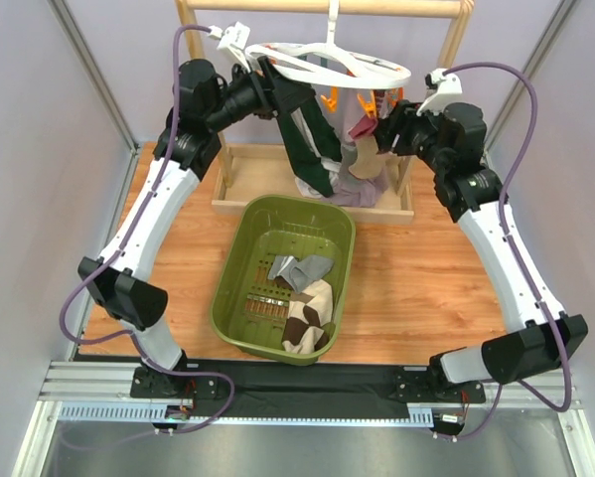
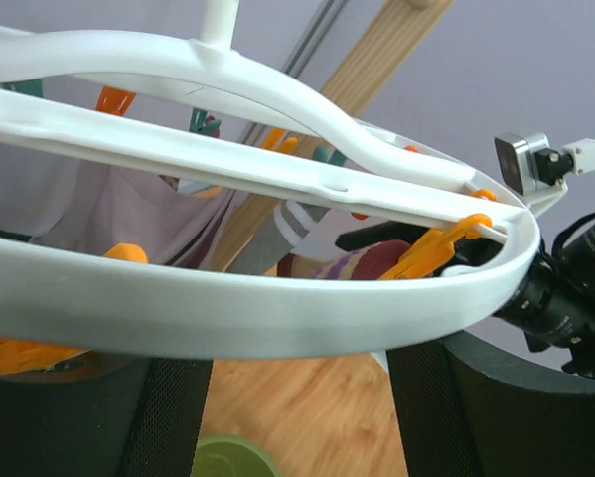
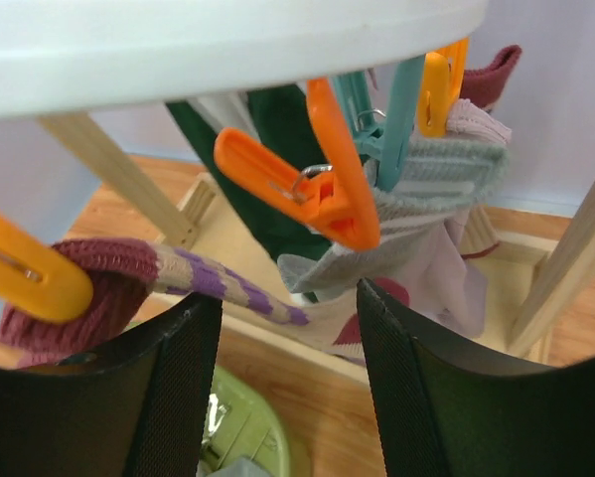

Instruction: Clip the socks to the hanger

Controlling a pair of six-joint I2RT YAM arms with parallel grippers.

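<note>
The white round hanger [image 1: 327, 60] carries orange [image 3: 337, 179] and teal clips [image 3: 396, 129] with socks hanging: dark green [image 1: 307, 149], grey, lilac and a maroon-and-cream sock [image 3: 128, 278] by an orange clip. My left gripper [image 1: 277, 94] is at the hanger's left rim, which crosses in front of its fingers in the left wrist view; it stands open. My right gripper [image 1: 386, 134] is at the right side beside the maroon sock, which lies behind its open fingers in the right wrist view.
The green bin [image 1: 232, 313] below holds a grey sock [image 1: 307, 270] and a cream-brown one [image 1: 307, 318]. The wooden rack [image 1: 456, 30] surrounds the hanger, and open floor flanks the bin.
</note>
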